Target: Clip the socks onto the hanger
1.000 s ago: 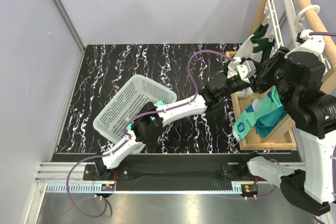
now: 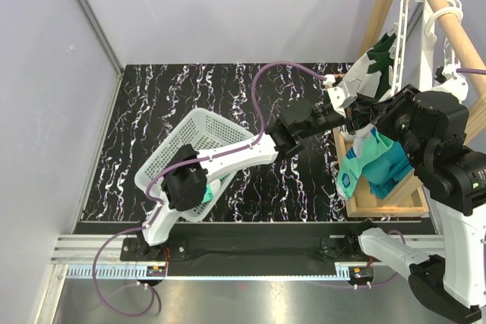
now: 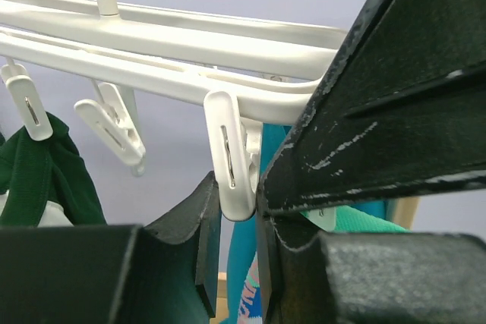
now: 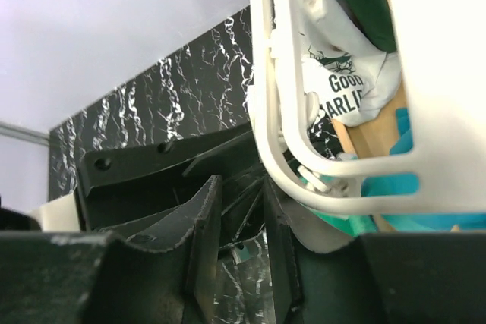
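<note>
The white hanger (image 2: 398, 43) hangs from the wooden bar, turned at an angle to it. In the left wrist view a white clip (image 3: 225, 146) dangles between the fingertips of my left gripper; whether they press on it does not show. Teal socks (image 2: 372, 155) hang below the hanger beside my right gripper; their tops are hidden by the arms. My right gripper is part open, with nothing seen between its fingers, and the left arm's black gripper lies just beyond. Green-and-white socks (image 3: 53, 176) hang from a clip farther back.
A white basket (image 2: 163, 158) stands on the dark marbled mat under the left arm, with a bit of teal cloth in it. The wooden stand (image 2: 391, 210) frames the right side. Both grippers are crowded against the hanger. Behind the basket the mat is clear.
My left arm has drawn back left, and the hanger has turned a little. The right gripper has shifted a little, staying beside the hanger. The teal socks have moved slightly.
</note>
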